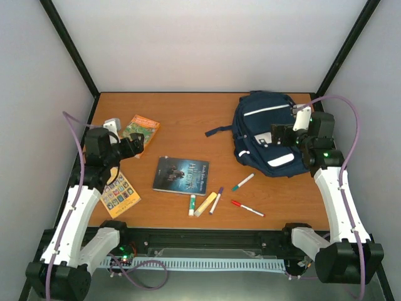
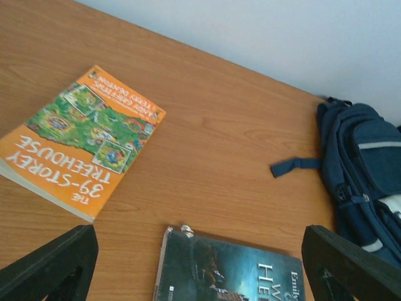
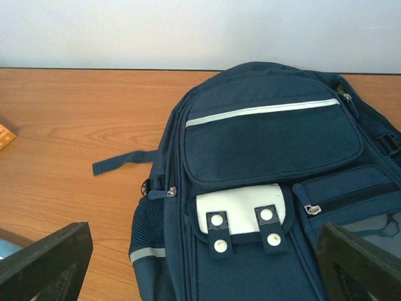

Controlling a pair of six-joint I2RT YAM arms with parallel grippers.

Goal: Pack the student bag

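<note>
A dark blue backpack [image 1: 270, 106] lies on the right of the table, its front pocket and white flap [image 3: 241, 210] facing up in the right wrist view. My right gripper [image 1: 276, 135] hangs over it, open and empty. On the left, my left gripper [image 1: 139, 143] is open too, above the table between an orange and green book [image 2: 94, 138] and a dark-covered book [image 1: 180, 175]. A yellow book [image 1: 120, 195] lies nearer the front left, partly under the left arm. Neither gripper touches anything that I can see.
At the front middle lie a green-and-white glue stick [image 1: 192, 205], a yellow item [image 1: 205, 204] and markers with purple [image 1: 216, 200], green [image 1: 243, 182] and red [image 1: 248, 208] caps. A strap [image 2: 296, 165] sticks out from the backpack's left. The back middle of the table is bare.
</note>
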